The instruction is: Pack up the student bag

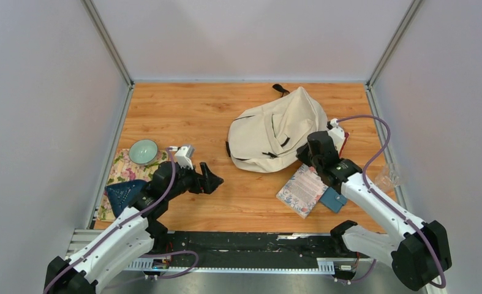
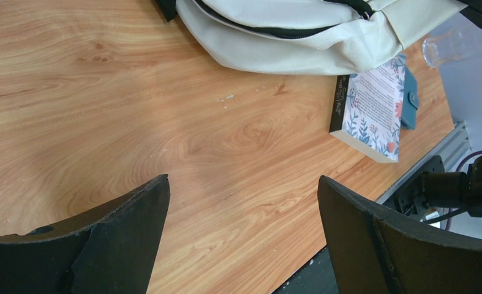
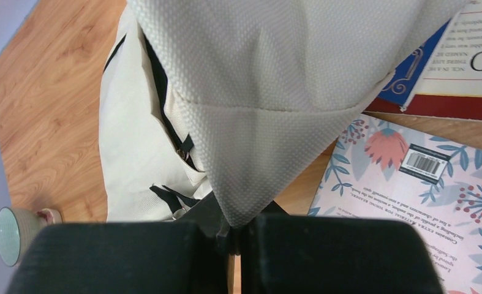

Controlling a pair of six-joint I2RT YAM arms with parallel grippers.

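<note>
The cream canvas bag (image 1: 266, 131) lies at mid back, partly raised at my right gripper (image 1: 301, 153). In the right wrist view that gripper is shut on a fold of its fabric (image 3: 269, 92). My left gripper (image 1: 207, 176) stands open and empty over bare wood, left of the bag. The floral book (image 1: 301, 191) and teal wallet (image 1: 333, 199) lie at front right; a blue book (image 3: 403, 73) and a red-edged book (image 3: 459, 104) lie partly under the bag.
At left a green bowl (image 1: 143, 150) sits by a navy pouch (image 1: 122, 193) on a floral tray. A clear glass (image 1: 386, 179) stands at right. The middle front is clear.
</note>
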